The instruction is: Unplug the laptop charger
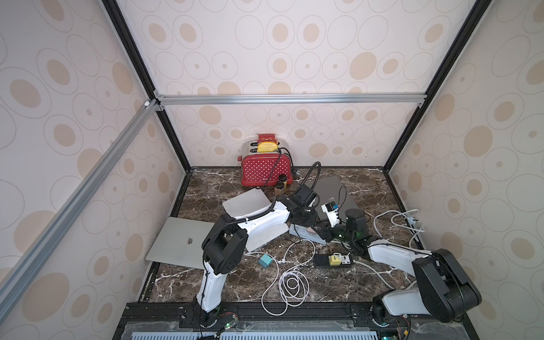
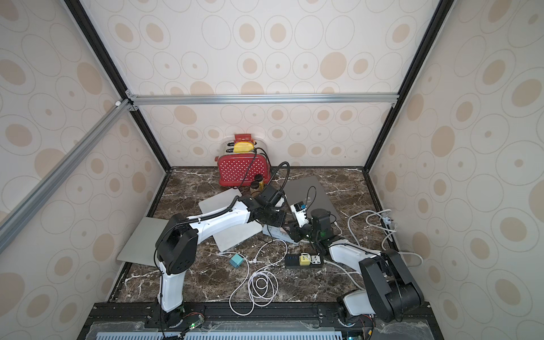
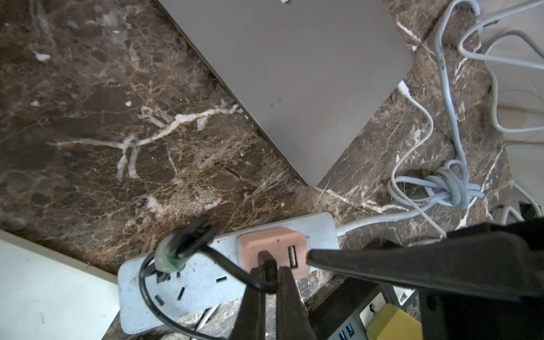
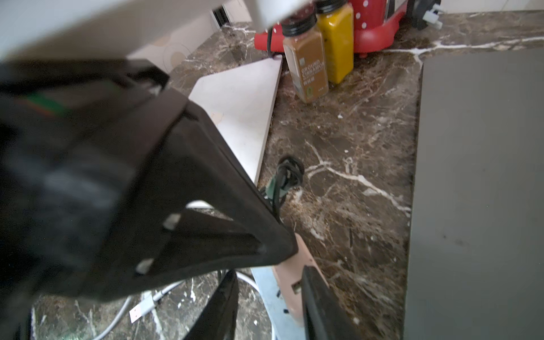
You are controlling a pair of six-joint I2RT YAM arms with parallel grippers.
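A pink charger block (image 3: pixel 249 246) with a USB slot sits on a pale blue power strip (image 3: pixel 187 283). A black cable (image 3: pixel 232 264) loops over the strip. My left gripper (image 1: pixel 310 219) is low over the strip; in its wrist view the fingertips meet beside the pink block, shut. My right gripper (image 2: pixel 293 226) is at the strip from the right, its black body beside the block. Whether anything is between its fingers is hard to tell. A grey laptop (image 3: pixel 306 85) lies behind the strip, a white cable plugged in at its side.
A red toaster (image 1: pixel 266 170) and two spice jars (image 4: pixel 334 42) stand at the back. A black power strip (image 1: pixel 323 259) with a yellow plug is in front. Silver laptops (image 1: pixel 178 240) lie to the left; white cables (image 1: pixel 291 286) are strewn around.
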